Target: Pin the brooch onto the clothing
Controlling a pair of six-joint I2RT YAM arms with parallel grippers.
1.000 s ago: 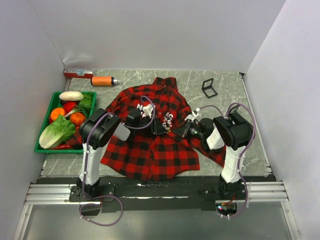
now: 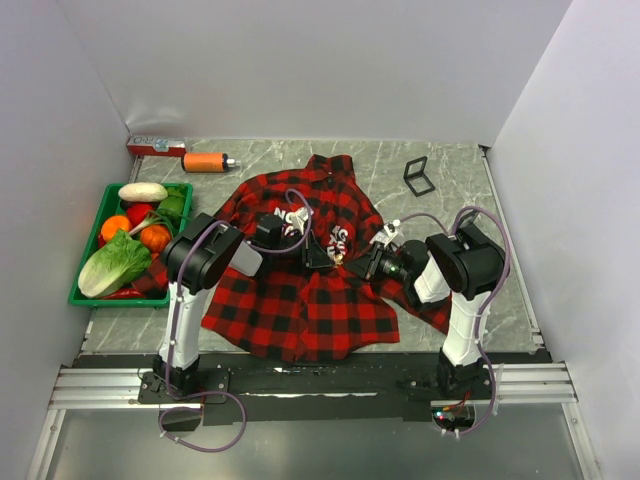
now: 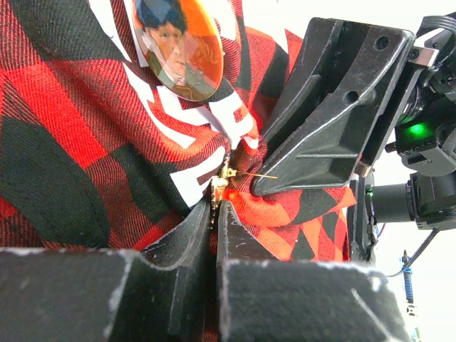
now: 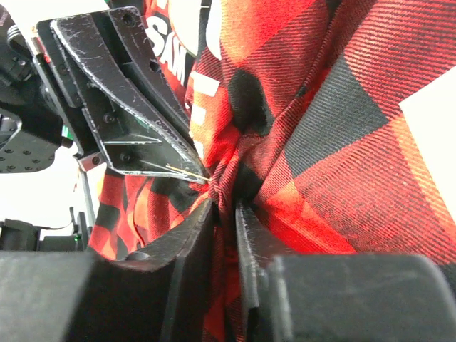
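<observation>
The red-and-black checked shirt (image 2: 310, 315) lies spread on the table with white lettering on its chest. My left gripper is shut on the small gold brooch (image 3: 219, 182). Its thin pin (image 3: 258, 175) points right, across the tip of the other arm's finger. From the right side, a gold pin (image 4: 187, 172) shows against the left gripper's dark finger, near the fold. My right gripper pinches a raised fold of the shirt, close to the left fingertips. Whether the pin passes through the cloth cannot be made out.
An oval portrait (image 3: 182, 46) sits on the shirt beside the lettering. To the left is a green basket (image 2: 75, 293) of vegetables. An orange bottle (image 2: 205, 162) and a red box (image 2: 157, 146) lie behind it. A black frame (image 2: 418, 176) stands at the back right.
Hardly anything differs in the top view. Both arms hold nearly the same pose, their fingertips close together over the shirt.
</observation>
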